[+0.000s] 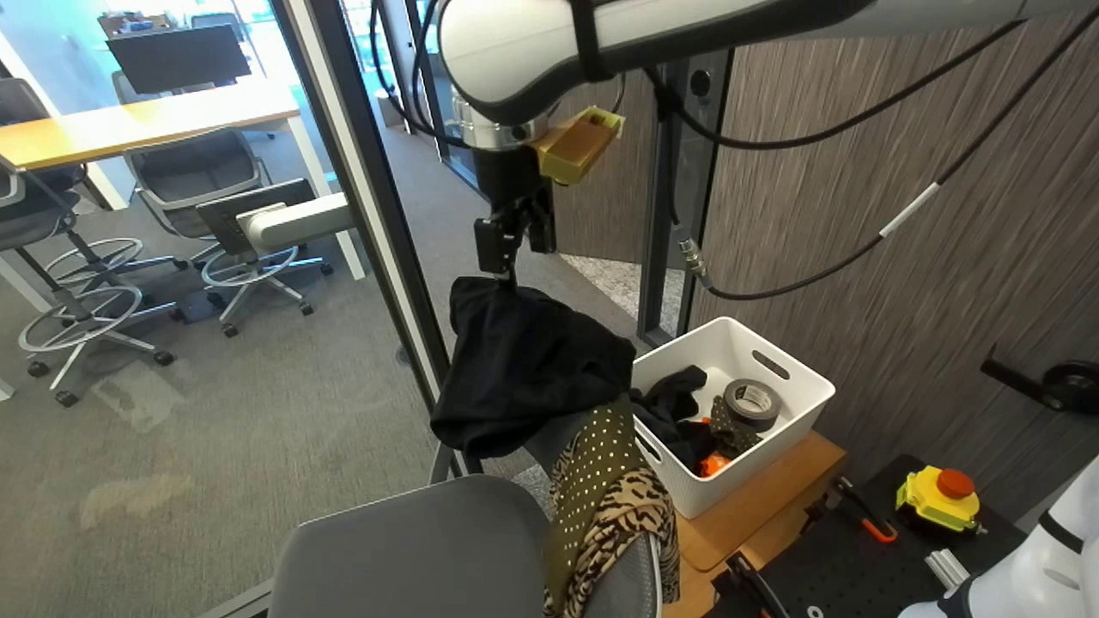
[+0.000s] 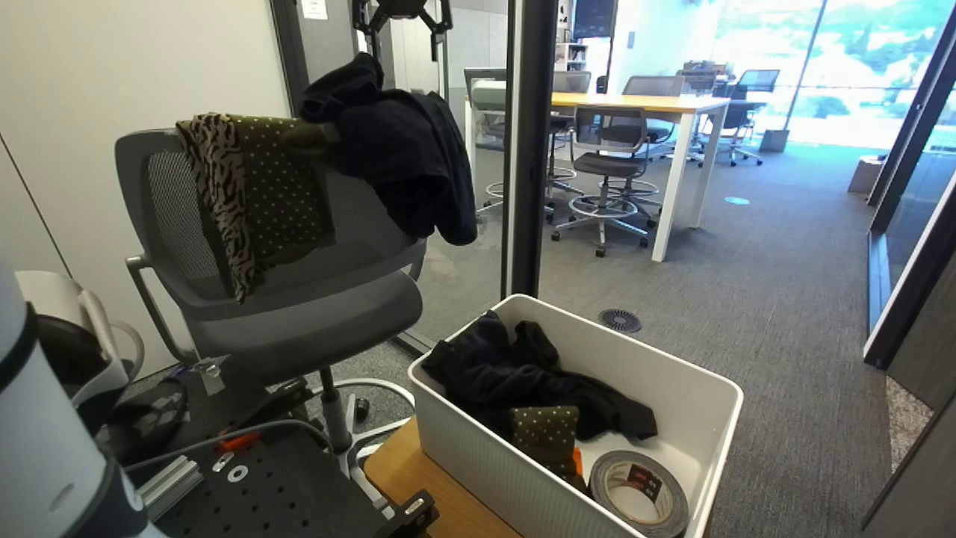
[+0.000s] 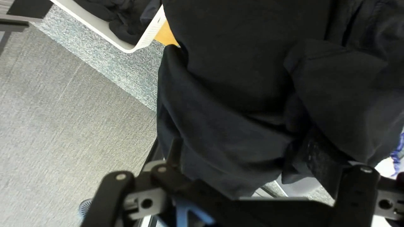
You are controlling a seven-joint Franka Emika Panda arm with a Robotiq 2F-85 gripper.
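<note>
A black garment [image 1: 536, 360] hangs in folds over one end of the grey chair's backrest [image 2: 152, 179]. In exterior view 2 its bunched top rises toward my gripper [image 2: 403, 45], which is open just above the cloth. One of the fingers [image 2: 374, 43] overlaps the upper fold there; whether it touches is hard to tell. The wrist view has black cloth [image 3: 227, 128] filling much of the space between and beyond the spread fingers. A dotted and animal-print scarf [image 1: 598, 494] drapes over the backrest beside the garment.
A white bin [image 2: 717, 421] beside the chair holds dark cloth [image 2: 529, 381], a dotted cloth piece [image 2: 544, 435], something orange and a tape roll [image 2: 638, 493]. A glass partition's dark frame post [image 2: 526, 152] stands close behind the chair. Carpet is clear beyond the bin.
</note>
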